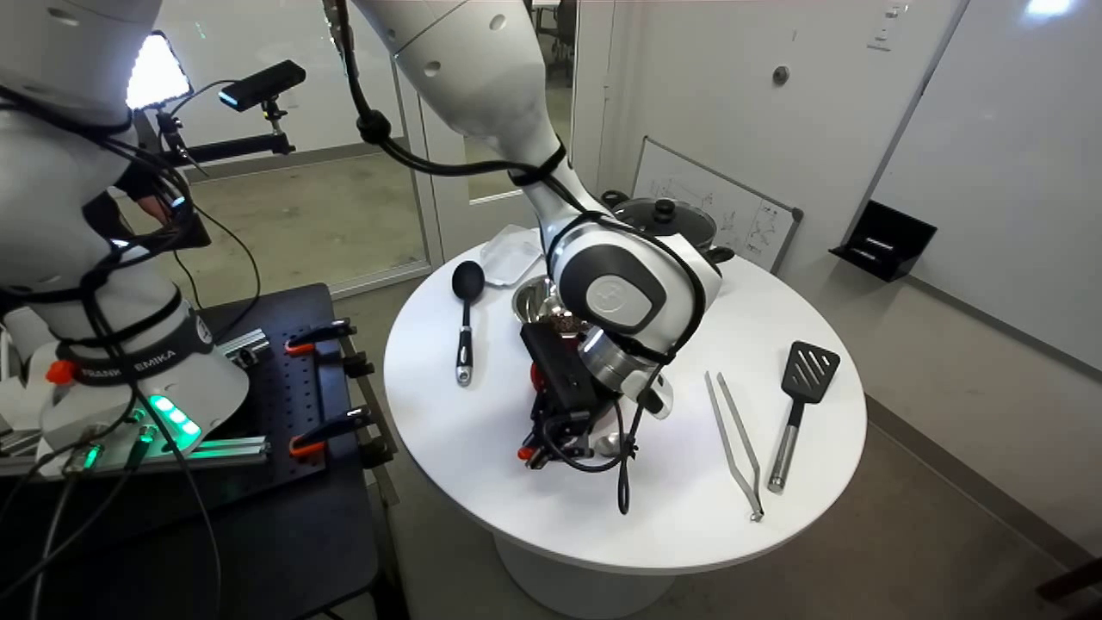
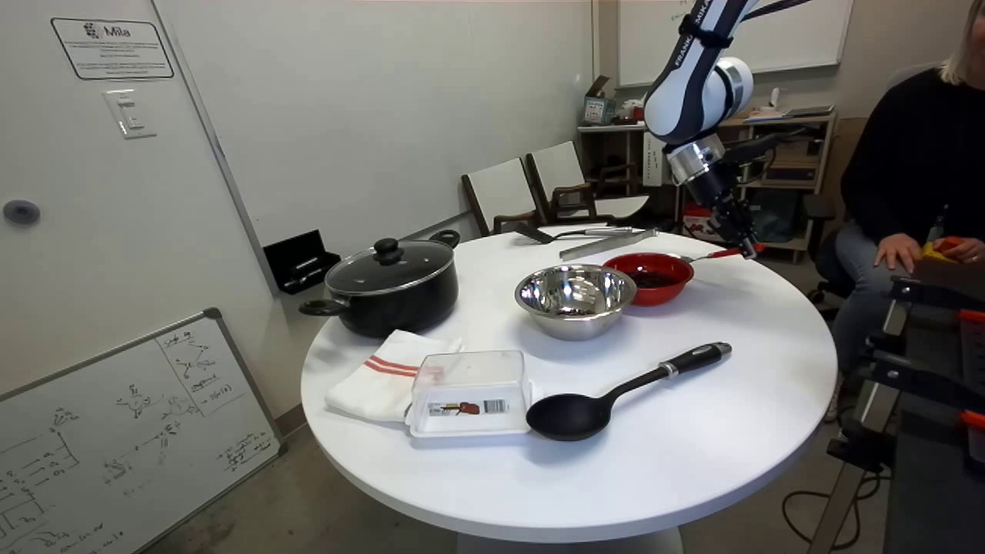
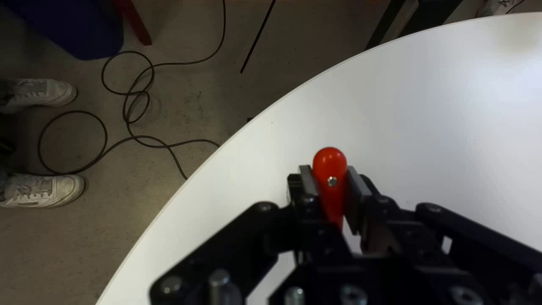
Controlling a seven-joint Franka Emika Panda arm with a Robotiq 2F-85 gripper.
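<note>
My gripper is shut on a red handle (image 3: 331,173), whose rounded end sticks out between the fingers in the wrist view. In exterior view 2 the gripper (image 2: 746,248) stands low over the table at the far right, and a metal shank runs from the red handle (image 2: 725,254) toward a red bowl (image 2: 657,294). Whether shank and bowl are joined cannot be told. Dark contents lie in that bowl. A shiny steel bowl (image 2: 574,323) stands right beside it. Exterior view 1 has the gripper (image 1: 532,458) mostly behind its camera and cables.
A black lidded pot (image 2: 392,295), white towel (image 2: 378,383), clear plastic box (image 2: 469,397) and black spoon (image 2: 572,415) occupy other parts of the table. Metal tongs (image 1: 739,444) and a slotted spatula (image 1: 811,374) lie at the right. The tabletop's front (image 1: 578,527) is clear.
</note>
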